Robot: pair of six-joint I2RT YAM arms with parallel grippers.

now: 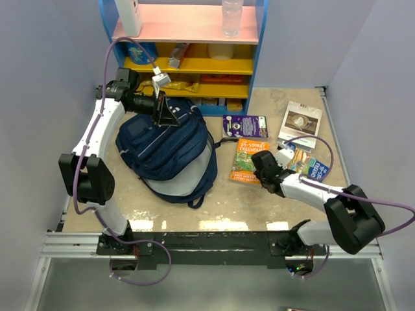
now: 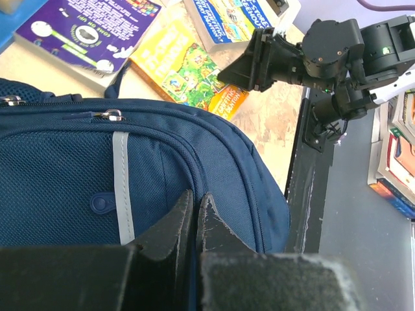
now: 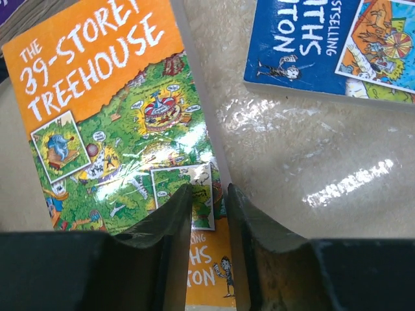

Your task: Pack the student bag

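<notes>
The navy student bag (image 1: 168, 149) lies on the left of the table, its grey panel toward the front. My left gripper is shut on a piped fabric edge of the bag. The orange treehouse book (image 3: 97, 129) lies flat right of the bag. Over its right edge stands my right gripper, fingers a little apart, one above the cover and the other along the book's side. Whether the fingers touch the book cannot be told. Behind it lies a purple book (image 1: 245, 126); a blue treehouse book (image 3: 298, 52) is to the right.
A white book with a cup picture (image 1: 301, 123) lies at the back right. The shelf (image 1: 188, 23) behind the bag holds bottles and packets. A bag strap (image 1: 227, 140) reaches toward the books. Bare table (image 1: 227, 207) shows in front of the orange book.
</notes>
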